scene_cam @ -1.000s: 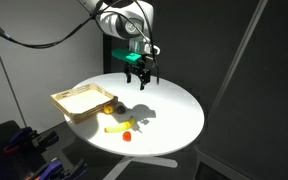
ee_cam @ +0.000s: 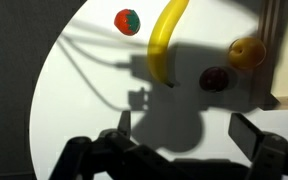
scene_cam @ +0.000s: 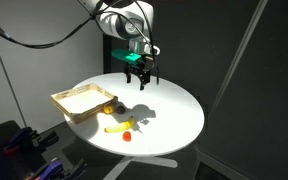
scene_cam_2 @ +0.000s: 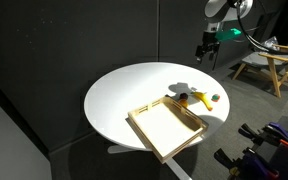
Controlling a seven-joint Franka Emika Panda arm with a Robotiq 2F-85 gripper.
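Above the white table my gripper (scene_cam: 135,83) hangs open, with nothing between its fingers. In the wrist view its two dark fingers stand wide apart at the bottom edge. A yellow banana (ee_cam: 164,38) lies on the table, and a red strawberry with a green top (ee_cam: 127,21) is beside it. On the banana's other side are a dark red round fruit (ee_cam: 214,79) and an orange-yellow round fruit (ee_cam: 247,53), close together. The shallow wooden tray (scene_cam_2: 140,130) looks empty in exterior view 2. None of the fruit touches the gripper.
The round white table (scene_cam: 169,115) is bare over its right side in exterior view 1. The tray's wall (ee_cam: 271,50) stands near the orange-yellow fruit. A wooden chair (scene_cam_2: 269,70) is behind the arm, off the table.
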